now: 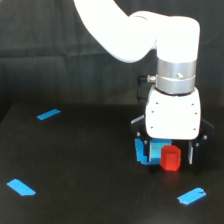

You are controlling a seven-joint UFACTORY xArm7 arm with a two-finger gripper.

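A red block (171,158) rests on the dark table under the white hand. Close behind it and to its left is a blue block (156,148), partly covered by the red one and the hand. More blue (140,150) shows left of the near finger; whether it is a separate piece is unclear. My gripper (169,153) points straight down over the blocks, its fingers apart on either side. A gap shows between the red block and the right finger, so the fingers look open.
Flat blue strips mark the table at back left (48,114), front left (20,187) and front right (192,196). The left and middle of the dark table are otherwise bare. A dark curtain (60,60) hangs behind.
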